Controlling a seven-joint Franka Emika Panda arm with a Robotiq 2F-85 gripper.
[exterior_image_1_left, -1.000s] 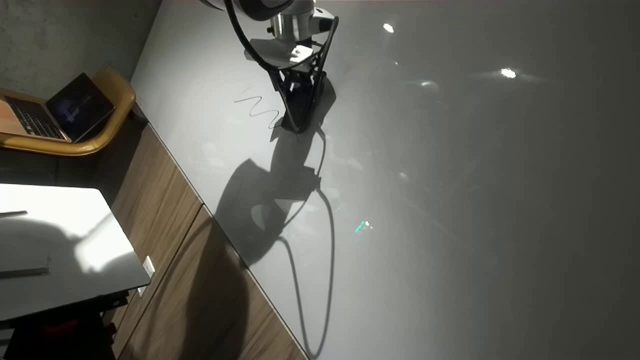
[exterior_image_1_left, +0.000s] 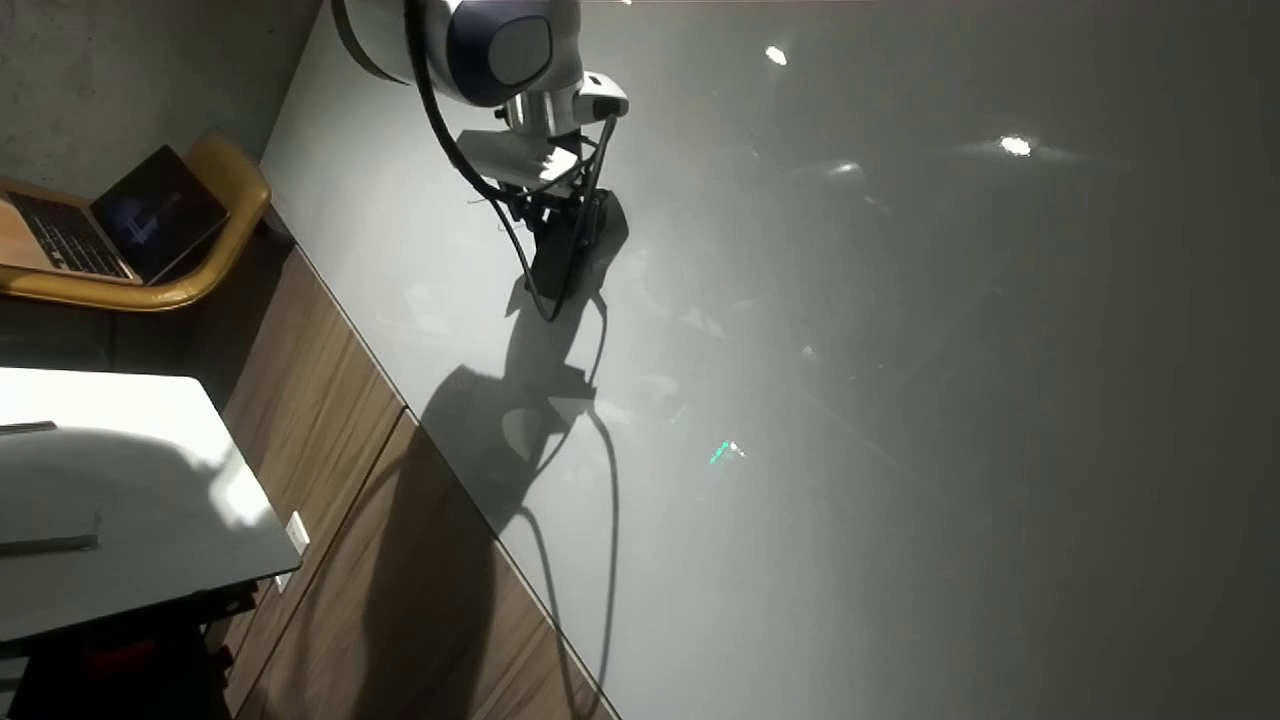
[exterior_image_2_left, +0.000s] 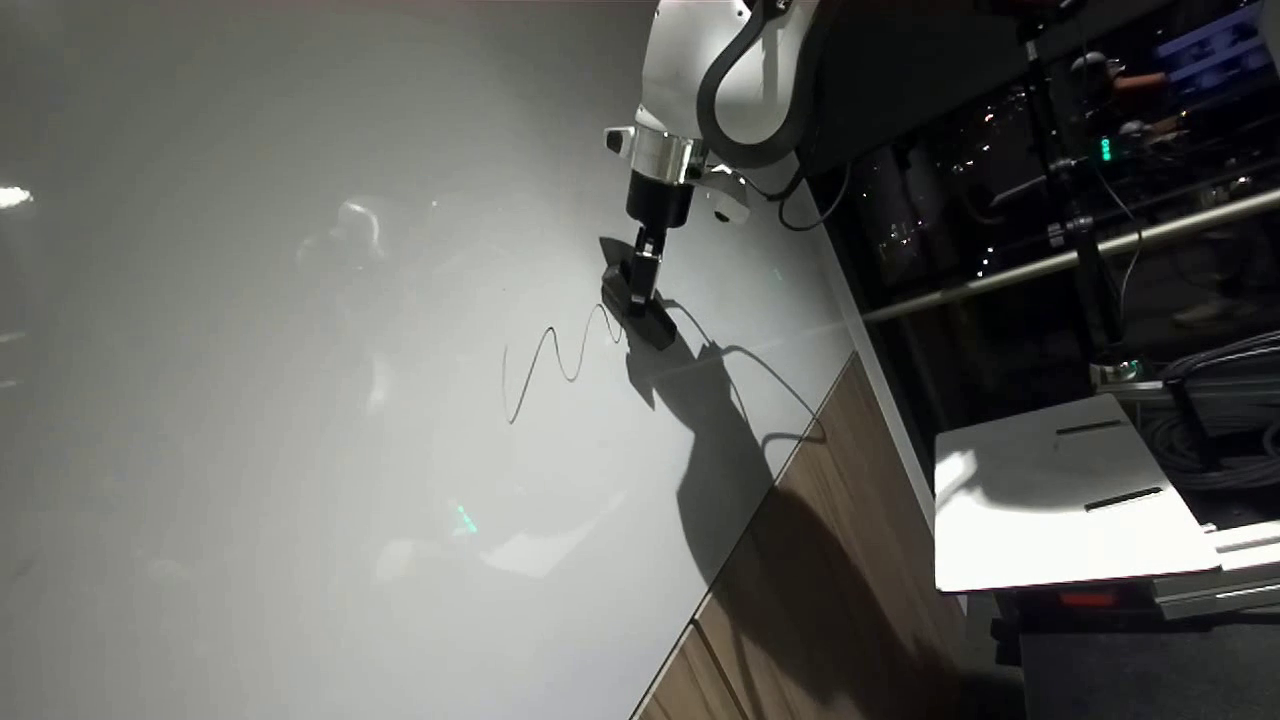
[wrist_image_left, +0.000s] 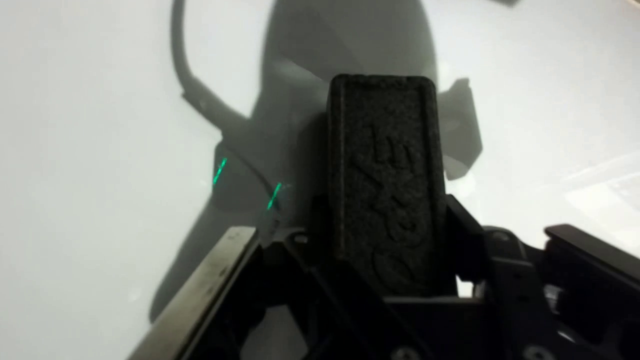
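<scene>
A black eraser (wrist_image_left: 384, 180) with raised lettering sits between the fingers of my gripper, which is shut on it. In exterior view 2 the eraser (exterior_image_2_left: 657, 326) lies at or very near the surface of the whiteboard (exterior_image_2_left: 300, 480); firm contact cannot be told. A thin, wavy dark line (exterior_image_2_left: 552, 331) runs over the board to the left of my gripper (exterior_image_2_left: 645, 274), its right end close beside the eraser. In exterior view 1 my gripper (exterior_image_1_left: 561, 228) and its cables cover most of that line.
The arm's shadow (exterior_image_1_left: 480, 420) falls over the board toward its wooden lower panel (exterior_image_1_left: 444, 576). A white table (exterior_image_1_left: 132, 504) stands off the board's edge, and a laptop (exterior_image_1_left: 156, 216) rests on a yellow chair (exterior_image_1_left: 234, 180). Much of the board is bare.
In exterior view 1 my gripper has moved left and slightly down with the eraser. The wavy line, plain there before, is now mostly hidden behind it.
</scene>
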